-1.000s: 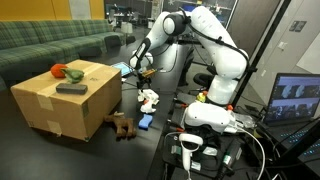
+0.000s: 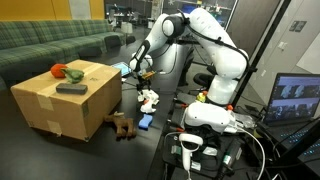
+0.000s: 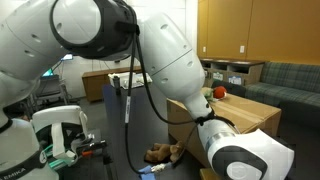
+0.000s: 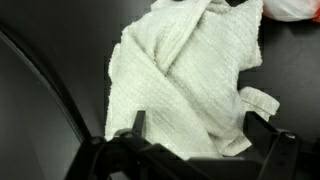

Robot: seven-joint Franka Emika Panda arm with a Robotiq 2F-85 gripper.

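A crumpled white cloth (image 4: 180, 80) fills the middle of the wrist view and lies on the dark table. My gripper is open over its near part, one black finger (image 4: 138, 123) to the left and the other to the right, with a wide gap between them. Whether the fingertips touch the cloth cannot be told. From exterior view 1, the same cloth (image 2: 149, 101) appears just in front of the gripper (image 2: 141, 86), which is small there. Exterior view 2 shows the white arm (image 3: 245, 150), but neither the fingers nor the cloth can be made out.
A large cardboard box (image 2: 65, 105) stands left of the cloth, with a red item (image 2: 58, 71) and a dark block (image 2: 72, 89) on top. A brown object (image 2: 124, 127) and a blue one (image 2: 146, 121) lie nearer. One red-and-white item (image 4: 290, 8) sits beyond the cloth.
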